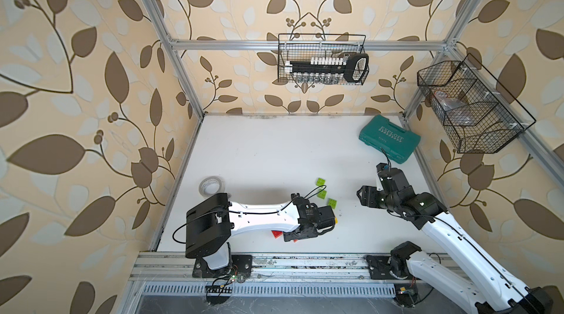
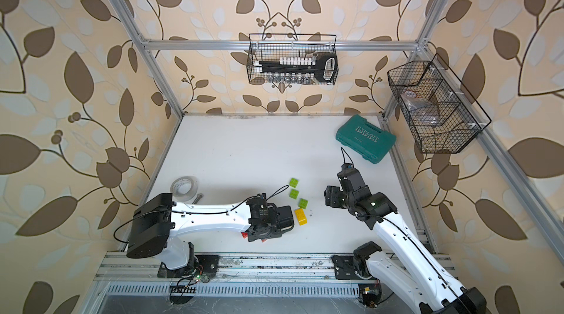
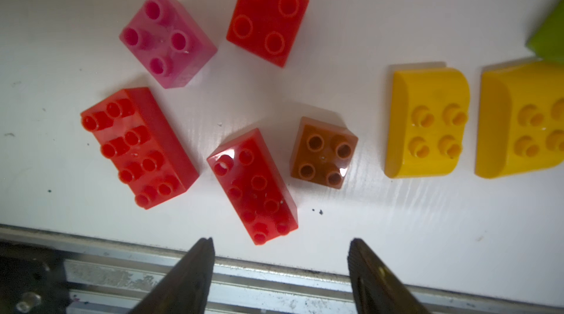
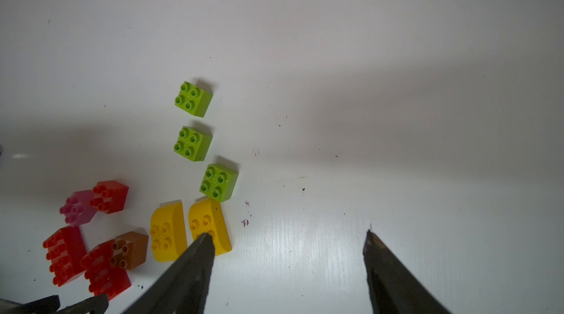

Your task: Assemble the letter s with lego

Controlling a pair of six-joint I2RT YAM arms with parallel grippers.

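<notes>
Spread under my left gripper are two long red bricks (image 3: 253,187) (image 3: 141,148), a small red brick (image 3: 268,17), a pink brick (image 3: 168,39), a brown brick (image 3: 322,153) and two yellow curved bricks (image 3: 427,123) (image 3: 520,120). The left gripper is open, its fingertips near the table's front edge with nothing between them. Three green bricks (image 4: 192,99) (image 4: 192,143) (image 4: 218,182) stand in a loose row in the right wrist view. My right gripper is open above bare table, to the right of every brick. All bricks lie separate, studs up.
A tape roll (image 2: 184,187) lies at the table's left side. The green case (image 2: 365,138) rests at the back right. Wire baskets (image 2: 292,61) hang on the frame. The back and right of the white table are clear except for the green case.
</notes>
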